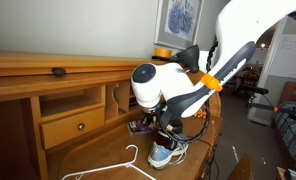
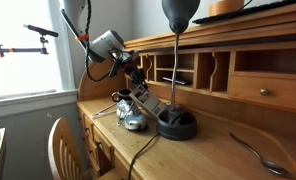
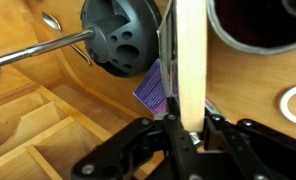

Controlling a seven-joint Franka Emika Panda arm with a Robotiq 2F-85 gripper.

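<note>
My gripper is shut on a flat, book-like thing, whose long tan edge [image 3: 192,60] runs up the middle of the wrist view. In exterior view 2 the held thing [image 2: 146,100] appears as a tilted pale slab between the arm and the lamp base. My gripper [image 1: 153,118] stays low over the desk in exterior view 1, where the arm mostly hides its fingers. Beside the held thing, a purple patterned piece [image 3: 151,88] shows in the wrist view; whether it belongs to it, I cannot tell.
A grey-white shoe [image 1: 160,155] and a white hanger [image 1: 103,168] lie on the desk. The dark lamp base [image 2: 176,123] stands close to the held thing. A spoon [image 2: 260,155] lies on the right. Wooden cubbies [image 2: 198,75] line the back. A dark round vessel [image 3: 256,22] sits nearby.
</note>
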